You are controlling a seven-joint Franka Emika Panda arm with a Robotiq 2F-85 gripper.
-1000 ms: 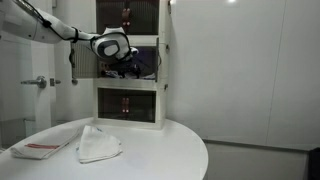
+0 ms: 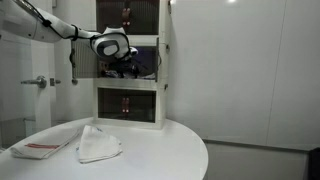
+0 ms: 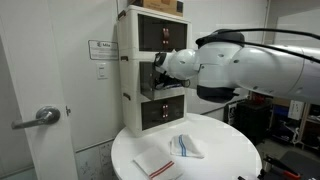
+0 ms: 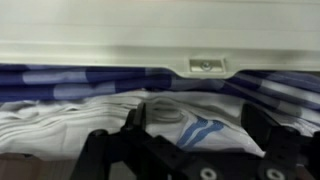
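Note:
My gripper is open, its two dark fingers set wide apart in the wrist view. Between and beyond them lies a white cloth (image 4: 60, 125) with a blue stripe mark, crumpled in soft folds. Blue-and-white checked cloths (image 4: 70, 82) are layered behind it, under a pale cabinet edge (image 4: 110, 35). Both exterior views have the gripper (image 2: 133, 69) at the middle compartment of a tall white cabinet (image 3: 133, 75). From outside, the cloths in that compartment are dark and hard to make out. Whether the fingers touch the white cloth, I cannot tell.
Two cloths lie on the round white table: one with a red stripe (image 2: 38, 150) and a white one (image 2: 98, 145). The right part of the tabletop (image 2: 165, 155) is clear. Above and below the middle compartment are dark-fronted doors (image 3: 160, 112).

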